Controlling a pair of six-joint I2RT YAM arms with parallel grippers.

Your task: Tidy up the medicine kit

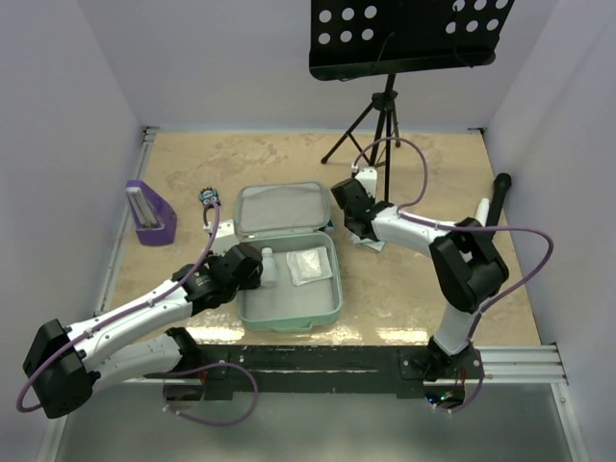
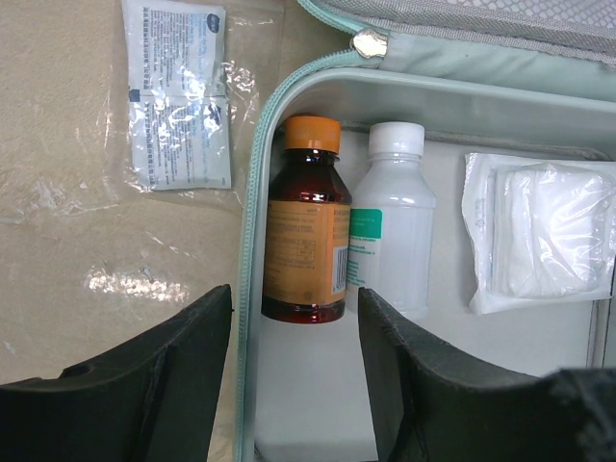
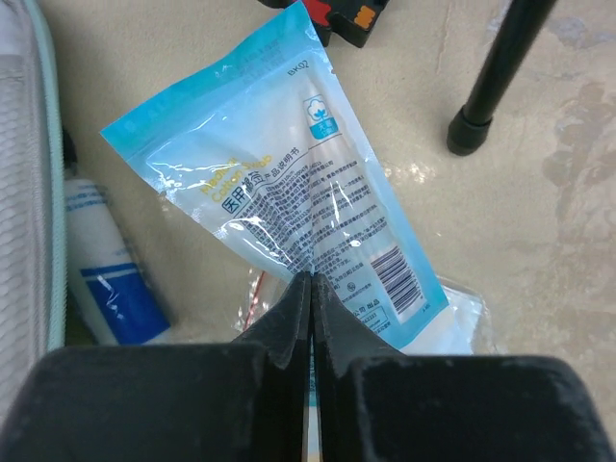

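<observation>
In the right wrist view, my right gripper is shut on a blue and white cotton-swab packet (image 3: 318,192), pinching its lower end into a fold. From above, this gripper is just right of the kit's lid. My left gripper stands open over the left wall of the green medicine kit (image 1: 289,324), nothing between its fingers. Inside the kit, a brown bottle with an orange cap (image 2: 308,231) leans beside a white bottle (image 2: 397,212). To their right lies a white gauze packet (image 2: 544,236).
A clear bag with a printed sachet (image 2: 178,96) lies outside the kit's left wall. A blue and white tube (image 3: 111,260) rests by the lid. A black stand leg (image 3: 496,77) rises close to the right gripper. The kit's front floor is bare.
</observation>
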